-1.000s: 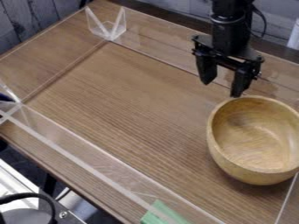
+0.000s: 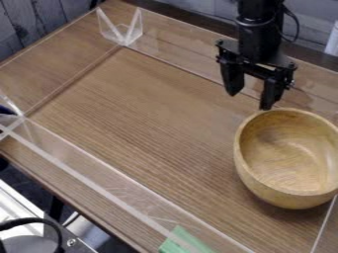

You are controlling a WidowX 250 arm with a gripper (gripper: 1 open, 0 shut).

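Note:
The black robot gripper point(image 2: 252, 89) hangs from the arm over the back right of the wooden tray, with its two fingers pointing down and apart, open, with nothing visible between them. Just below and in front of it sits a large tan bowl point(image 2: 283, 183), which looks empty.
The wooden surface point(image 2: 132, 119) is clear across its middle and left. Transparent plastic pieces sit at its corners and edges. A green item point(image 2: 185, 240) lies at the bottom edge, and black cables or hardware point(image 2: 30, 240) show at the lower left.

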